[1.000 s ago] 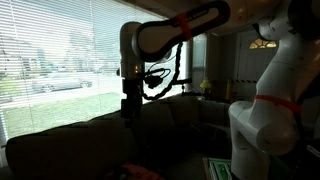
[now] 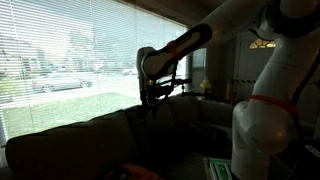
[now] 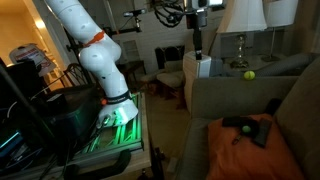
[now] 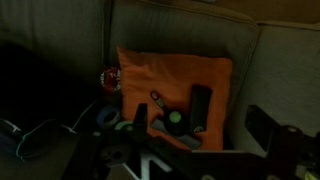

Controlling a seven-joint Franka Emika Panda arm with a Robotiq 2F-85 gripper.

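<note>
An orange cushion or cloth point(image 4: 140, 70) lies on the sofa seat, seen from above in the wrist view and at the lower right in exterior view 2 point(image 3: 235, 158). On it rest a black remote-like bar point(image 4: 200, 108), a small round green-topped object point(image 4: 174, 117), a small dark stick point(image 4: 157, 98) and a grey flat piece point(image 4: 178, 134). My gripper hangs well above them, open, nothing between its fingers. It also shows dark against the window in exterior view 1 point(image 2: 150, 100).
Left of the cushion are a red-patterned round item point(image 4: 110, 78) and a blue ring point(image 4: 108, 115). A yellow-green ball point(image 3: 249, 75) sits on the sofa top near two lamps point(image 3: 243, 25). Sofa backrest point(image 2: 70, 145) borders the seat.
Over the last second my gripper has moved to the right in exterior view 1 and appears smaller and somewhat turned. Since about a second ago it has moved farther from the camera of exterior view 1.
</note>
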